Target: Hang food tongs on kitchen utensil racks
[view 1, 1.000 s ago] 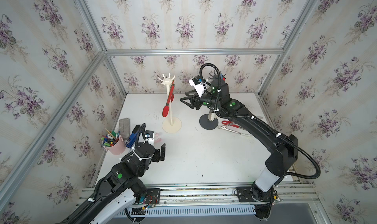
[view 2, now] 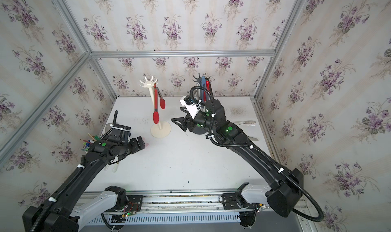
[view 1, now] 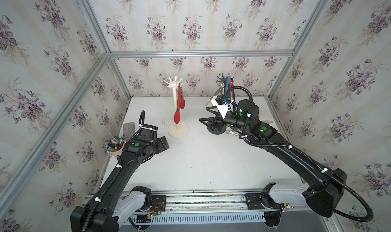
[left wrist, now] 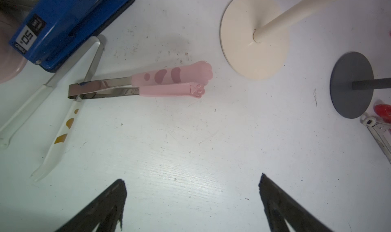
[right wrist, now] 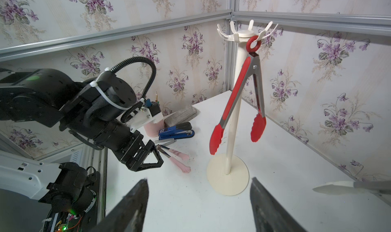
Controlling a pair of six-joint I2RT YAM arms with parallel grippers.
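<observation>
Red-tipped tongs (right wrist: 236, 97) hang by their red ring from a hook of the white rack (right wrist: 234, 134), clear of both grippers. Pink paw-handled tongs (left wrist: 171, 81) lie on the table left of that rack's base, their metal end over white tongs (left wrist: 61, 138) with brown spots. My left gripper is open above the table near the pink tongs, nothing between its fingers. My right gripper stands apart from the white rack, fingers spread and empty. Behind the right arm is the dark rack (view 1: 223, 76), with utensils hanging on it.
A blue stapler (left wrist: 77, 24) and a pink pen cup (view 1: 116, 150) stand at the left. Metal tongs (left wrist: 378, 138) lie by the dark rack's base (left wrist: 350, 85). The table's front middle is clear.
My right gripper has moved right, away from the white rack. The red tongs swing on their hook. My left gripper has moved down and back, toward the stapler and pink tongs.
</observation>
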